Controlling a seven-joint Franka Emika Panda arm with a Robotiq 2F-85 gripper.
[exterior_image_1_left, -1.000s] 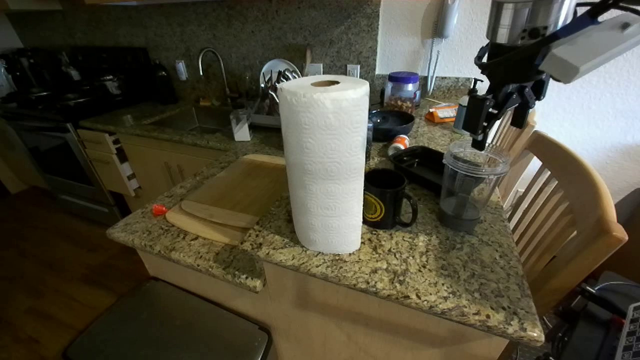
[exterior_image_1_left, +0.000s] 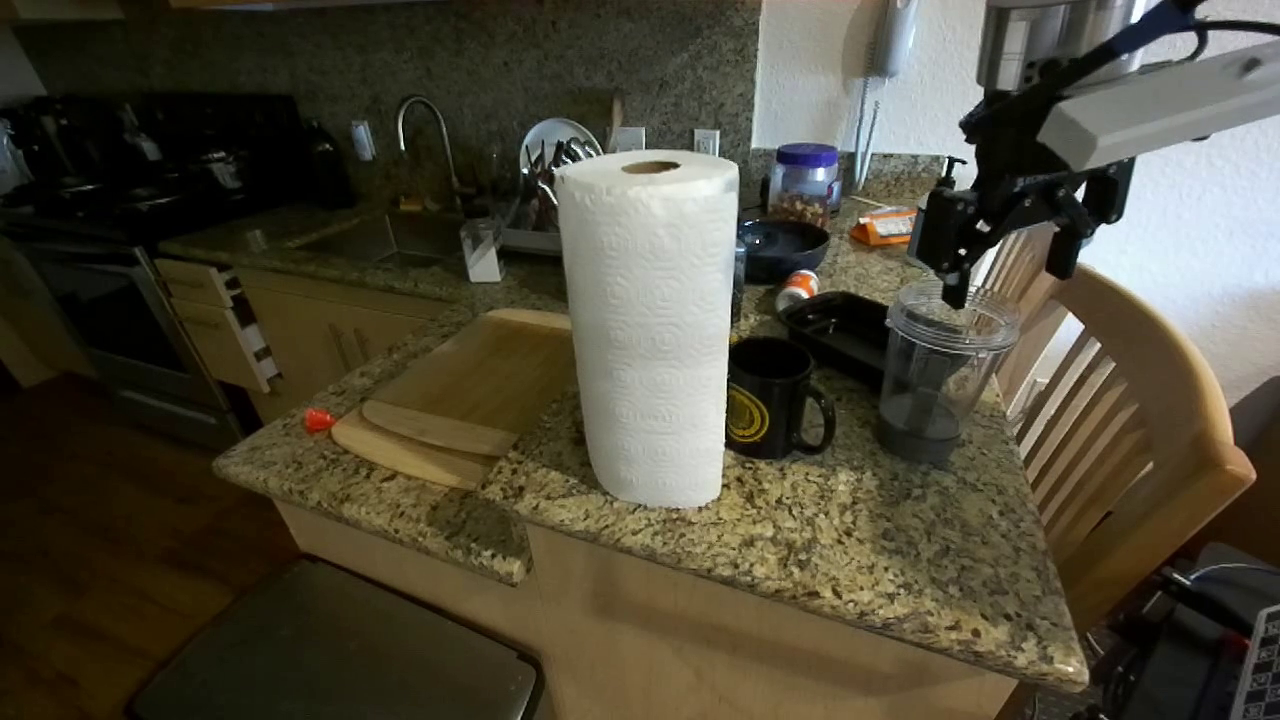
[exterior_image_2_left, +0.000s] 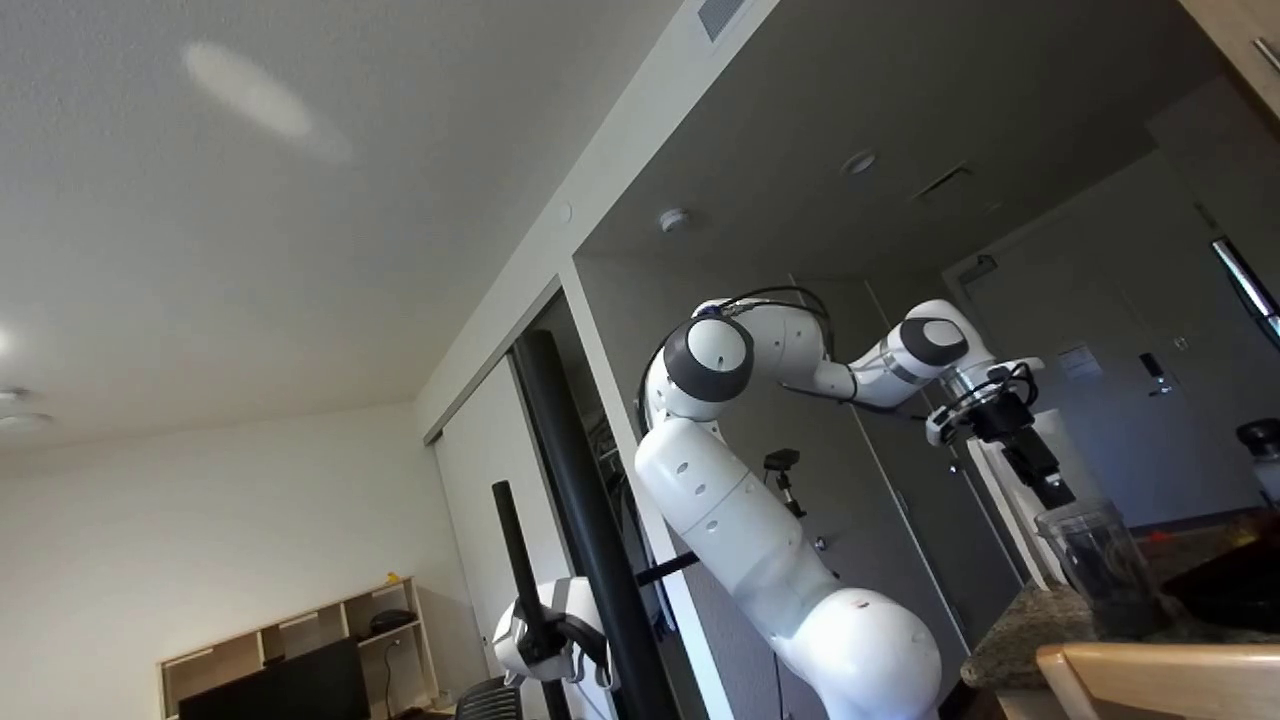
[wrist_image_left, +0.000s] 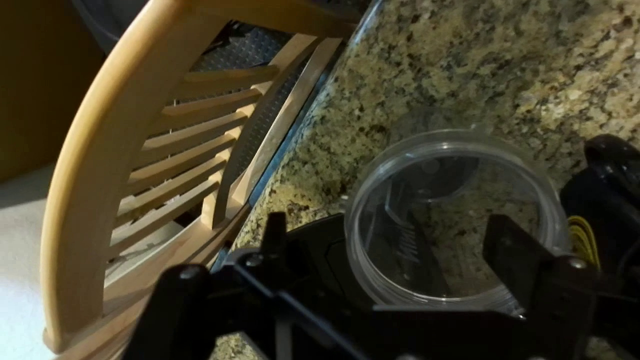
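A clear plastic container (exterior_image_1_left: 948, 372) with a dark base stands upright on the granite counter, near the chair side. Just above its rim is my gripper (exterior_image_1_left: 1010, 271), its fingers spread wide and nothing gripped between them. From the wrist view, one finger of the gripper lies over the opening of the container (wrist_image_left: 451, 138), while the other is outside the rim to the left. Whether the fingertip over the opening dips below the rim is hard to tell. In exterior view 2 the gripper (exterior_image_2_left: 1058, 492) hangs tilted at the top of the container (exterior_image_2_left: 1098, 558).
Close to the container are a black mug (exterior_image_1_left: 768, 396) and a black tray (exterior_image_1_left: 836, 330). A tall paper towel roll (exterior_image_1_left: 648, 336) stands farther left, beside the cutting boards (exterior_image_1_left: 480, 372). A wooden chair (exterior_image_1_left: 1128, 444) backs against the counter edge. The counter's front right corner is bare.
My gripper has turned and tilted, with its fingers now showing farther apart in exterior view 1. Its near fingertip sits slightly lower at the container's rim. The container has not moved.
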